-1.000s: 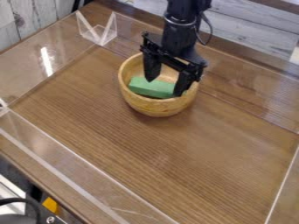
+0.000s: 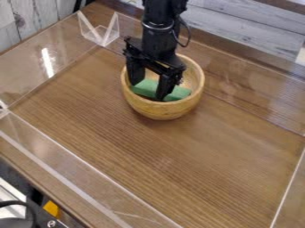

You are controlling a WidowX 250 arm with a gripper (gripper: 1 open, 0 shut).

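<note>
A round wooden bowl (image 2: pixel 162 109) sits on the table toward the upper middle of the view. A green block (image 2: pixel 148 88) lies inside it, partly hidden by the arm. My black gripper (image 2: pixel 152 82) is lowered into the bowl over the block, its fingers apart; whether they touch the block cannot be told.
The wooden tabletop (image 2: pixel 155 165) is clear in front and to the right. A clear angular object (image 2: pixel 103 36) stands at the back left, near a white wall. Transparent edges run along the table's left side.
My gripper has moved left and lower into the bowl over the last second. The green block has not shifted and is still partly covered by the gripper.
</note>
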